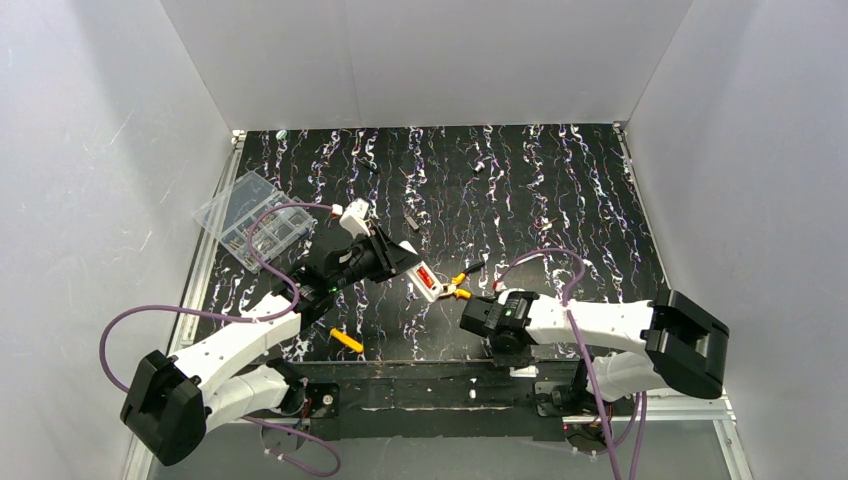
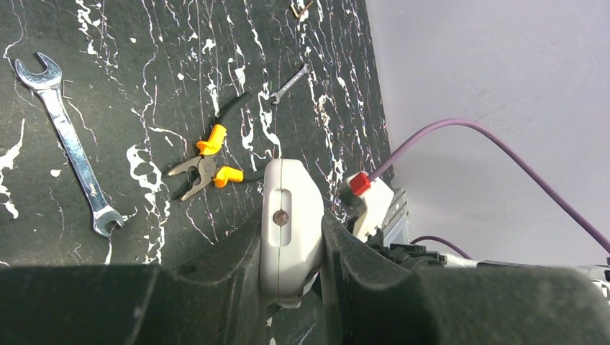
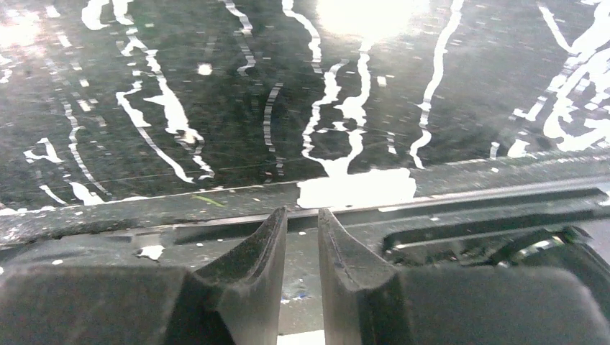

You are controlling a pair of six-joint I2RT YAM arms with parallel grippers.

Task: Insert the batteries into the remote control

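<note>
The white remote control (image 1: 418, 285) hangs over the middle of the table, its open compartment with something red inside facing the top camera. My left gripper (image 1: 408, 260) is shut on its far end. In the left wrist view only the back of the remote (image 2: 290, 237) shows, clasped between both fingers. Down at the table's front edge, my right gripper has its fingers apart, nothing between them. A flat white piece (image 3: 357, 188), perhaps the battery cover, lies on that edge just beyond the fingertips and to their right. No loose battery can be made out.
Yellow-handled pliers (image 2: 205, 167), a large wrench (image 2: 72, 147) and a small wrench (image 2: 290, 84) lie on the table. A clear parts box (image 1: 262, 222) stands at left; a yellow tool (image 1: 346, 341) is near the front. The far right of the table is mostly clear.
</note>
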